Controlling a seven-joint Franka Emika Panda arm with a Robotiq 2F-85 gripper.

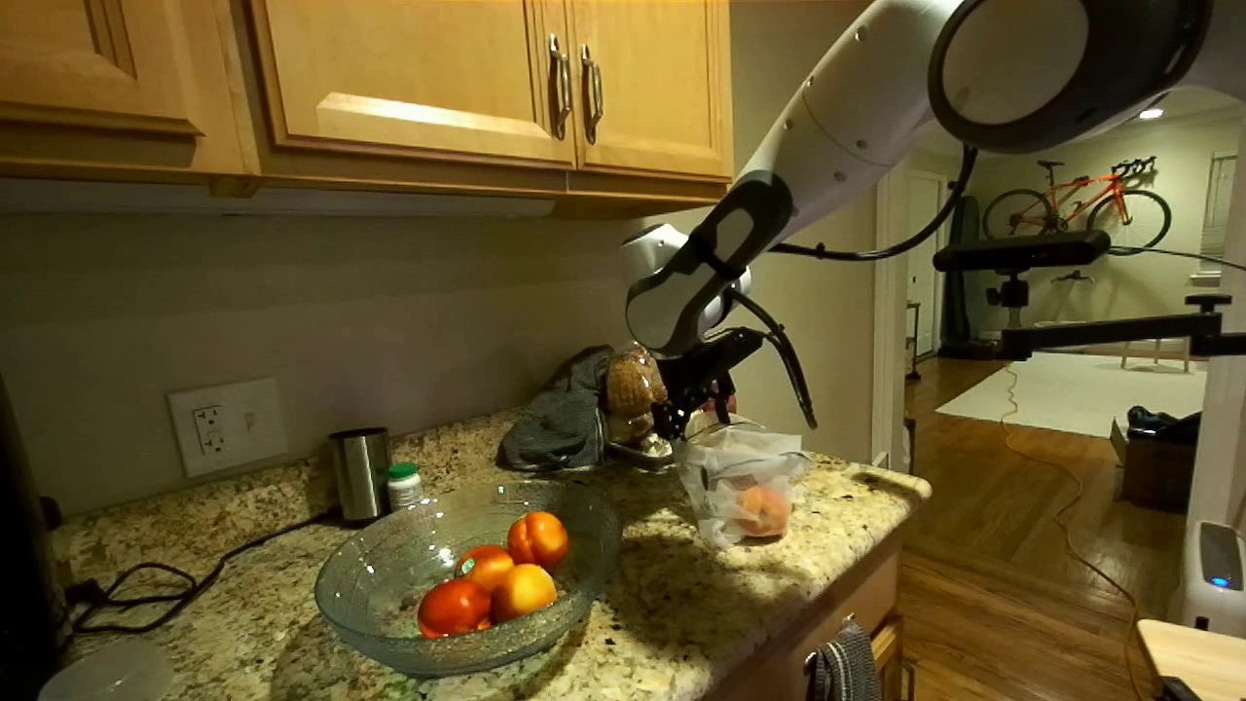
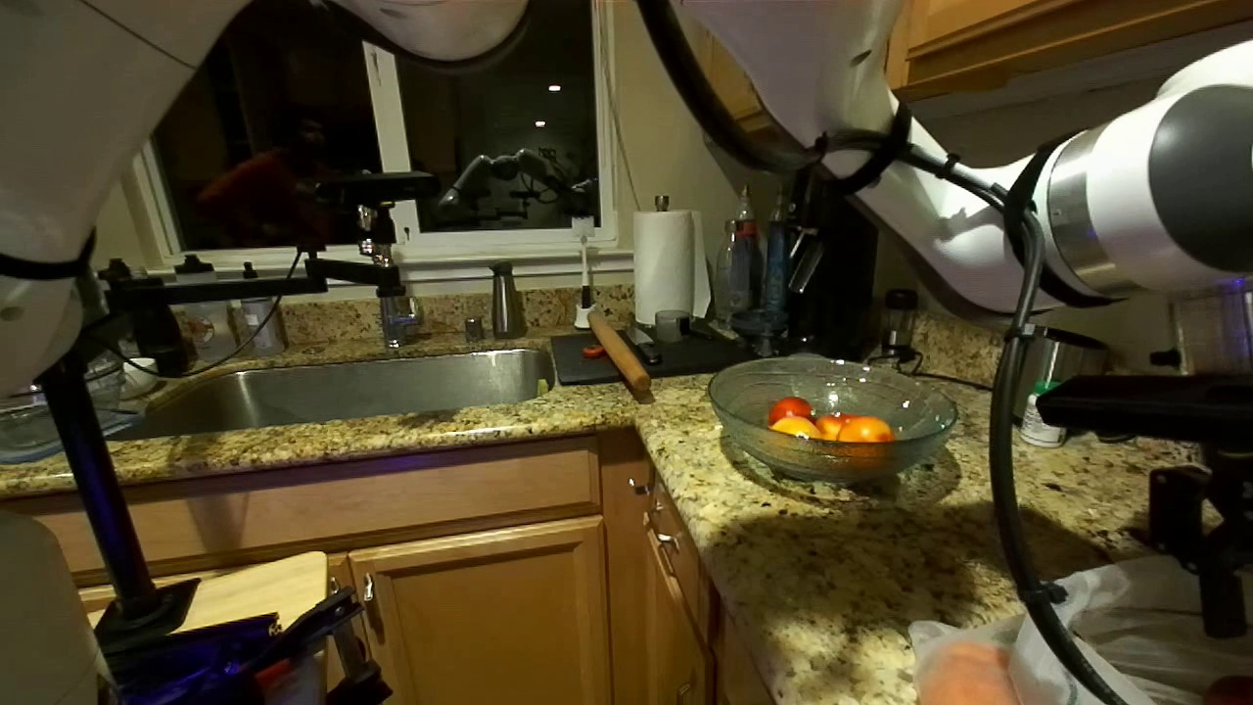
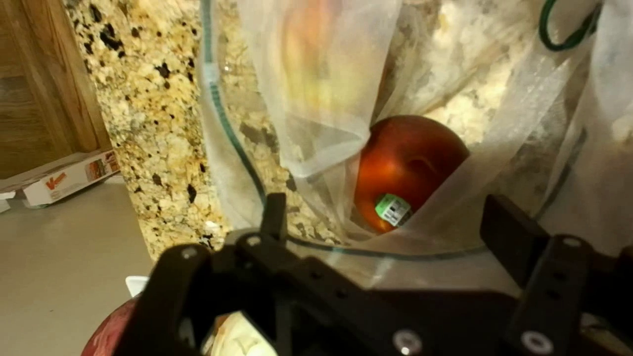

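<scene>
A translucent bag (image 1: 709, 477) stands on the counter with its mouth up, an orange-coloured fruit (image 1: 765, 510) showing through its side. Looking down in the wrist view, I see a red fruit with a green-and-white sticker (image 3: 409, 169) inside it, and another fruit (image 3: 314, 59) blurred behind the plastic. My gripper is open over the bag's near rim, its fingertips wide apart to either side of the red fruit and no fruit between them. Whether the fingers touch the plastic, I cannot tell. Several red and orange fruits (image 1: 538, 539) lie in a glass bowl (image 1: 350, 608).
Behind the bag are a dark cloth (image 1: 561, 415) and a wrapped brown item (image 1: 634, 386). A steel cup (image 1: 361, 473) and a green-capped bottle (image 1: 404, 485) stand behind the bowl. Upper cabinets (image 1: 432, 82) overhang the counter, whose edge lies just right of the bag.
</scene>
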